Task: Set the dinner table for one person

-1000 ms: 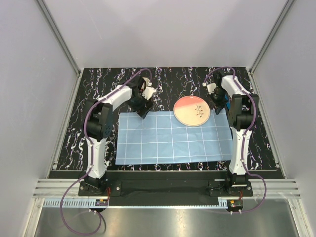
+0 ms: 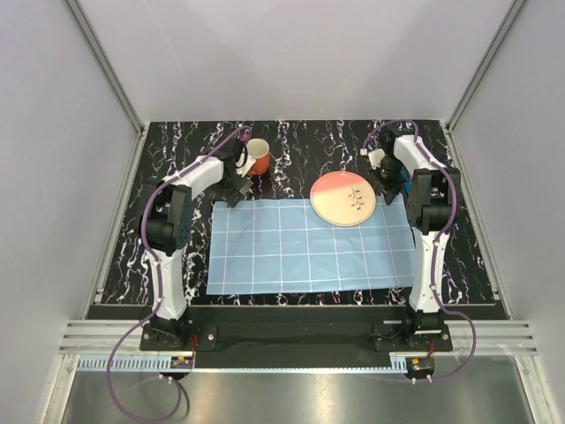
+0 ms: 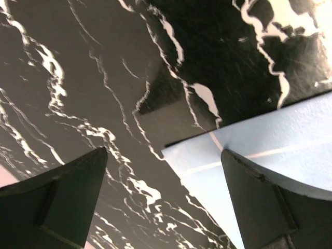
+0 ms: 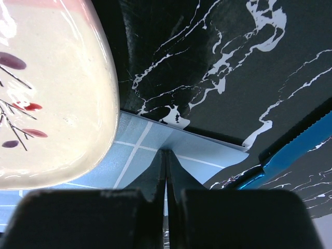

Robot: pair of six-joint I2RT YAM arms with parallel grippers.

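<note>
The blue placemat point(image 2: 291, 256) with a white grid lies spread on the dark marbled table. On its upper right part rests a cream and pink plate point(image 2: 342, 199), overlapping the back edge. My left gripper stands open over the mat's back left corner, nothing held between its fingers. Its wrist view shows that corner point(image 3: 192, 155) below the gap. Above the mat near the back right corner, my right gripper is shut with nothing showing between its fingertips; contact with the cloth cannot be told. An orange cup point(image 2: 259, 157) stands behind the left gripper.
A blue serrated utensil point(image 4: 298, 150), apparently a knife, lies on the table right of the mat, mostly under the right arm from above. The back middle of the table point(image 2: 305, 150) is free. Most of the mat is bare.
My left gripper has moved left along the mat's back edge to its corner, exposing more of the orange cup. The right arm, plate and mat stay put.
</note>
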